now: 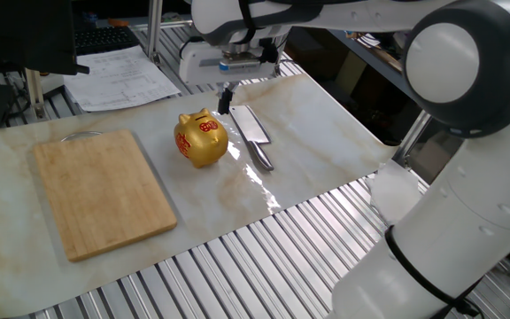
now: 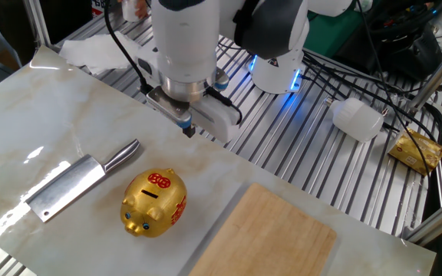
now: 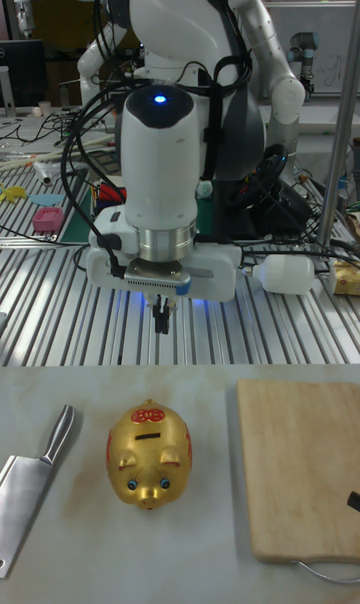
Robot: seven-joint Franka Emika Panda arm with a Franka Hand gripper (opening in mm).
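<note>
A gold piggy bank [image 1: 201,140] with red markings stands upright on the marbled sheet, its coin slot [image 2: 150,194] facing up. Beside it lies a cleaver [image 2: 71,184] with a silver handle, flat on the sheet. A wooden cutting board [image 1: 104,193] rests on the pig's other side. Above the table and apart from all three hangs my gripper [image 3: 162,316]. Its dark fingertips are together, with nothing visible between them; in the first exterior view they overlap the area near the cleaver's blade only in the line of sight.
Bare stretches of the marbled sheet [image 1: 326,133] surround the objects. Slatted metal table [image 1: 264,266] shows along the sheet's edge. Papers [image 1: 118,80] lie beyond it. A white rounded object [image 2: 357,119] and a gold box [image 2: 417,150] sit near the arm's base.
</note>
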